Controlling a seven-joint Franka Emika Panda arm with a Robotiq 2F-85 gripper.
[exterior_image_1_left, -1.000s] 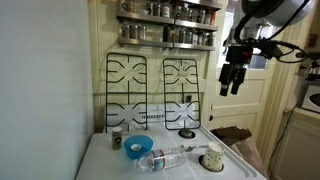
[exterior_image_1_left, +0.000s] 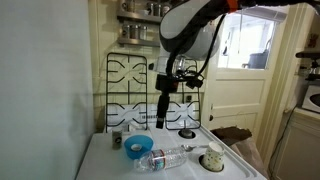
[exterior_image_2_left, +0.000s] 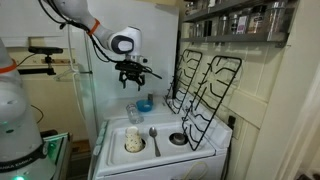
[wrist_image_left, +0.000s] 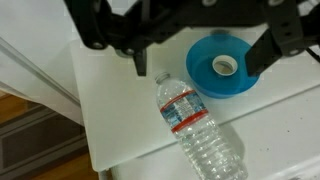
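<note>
Above the white stove top hangs my gripper (exterior_image_1_left: 158, 112), open, with nothing between its fingers. In the wrist view its two dark fingers stand wide apart at the top, and a blue bowl (wrist_image_left: 222, 65) with a small white ring-like thing (wrist_image_left: 225, 65) inside lies below them, nearer the right finger. A clear water bottle (wrist_image_left: 198, 130) with a red and blue label lies on its side near the bowl. The patterned cup (exterior_image_1_left: 212, 156) stands upright on a burner at the front right. A utensil (exterior_image_2_left: 154, 141) that looks like a spoon lies near the cup.
Black burner grates (exterior_image_1_left: 127, 88) lean upright against the back wall. Spice jars stand on shelves (exterior_image_2_left: 235, 28) above. A small dark can (exterior_image_1_left: 117, 137) is beside the bowl. The stove's left front is clear.
My arm has swung left and lowered, from the upper right to above the stove top near the bowl and bottle. The objects have stayed in place.
</note>
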